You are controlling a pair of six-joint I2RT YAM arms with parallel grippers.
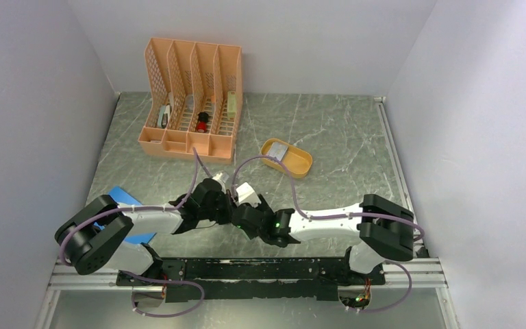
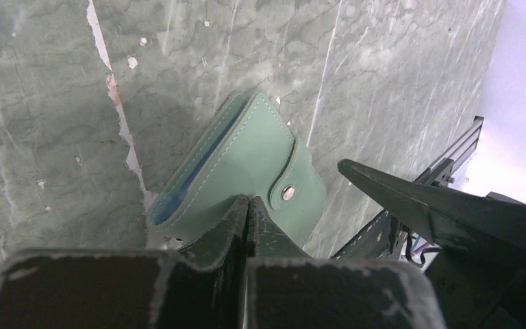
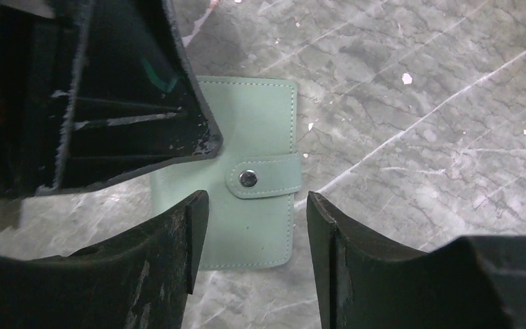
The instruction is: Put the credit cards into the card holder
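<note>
The green card holder (image 2: 246, 161) lies on the table, its snap strap (image 3: 267, 177) facing up. From the left wrist view, my left gripper is shut on the holder's near side, and the pocket along one edge gapes slightly. My right gripper is part open above the holder's strap side, one finger (image 3: 195, 212) over the holder and the other just past its edge. In the top view both grippers hide the holder. A pale card (image 1: 277, 151) rests in the yellow tray (image 1: 300, 162).
A peach rack (image 1: 219, 149) with several small items in its slots stands at the back left. A blue flat object (image 1: 124, 197) lies by the left arm. The table's right side is bare.
</note>
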